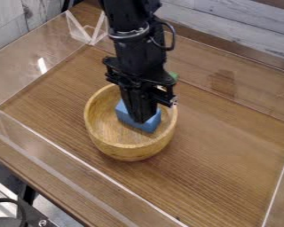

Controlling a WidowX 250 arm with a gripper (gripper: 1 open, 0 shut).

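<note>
A wooden bowl [114, 142] sits on the table, with a blue block [145, 122] inside it. My black gripper [130, 107] hangs over the bowl, its tip down at the block and hiding part of it. The gripper appears shut; whether anything is between its fingers is hidden.
A small green object [170, 77] lies behind the gripper, toward the back. The wooden table [227, 168] is clear to the right and front. Pale walls or edges border the left, back and right. A black cable runs at the lower left corner.
</note>
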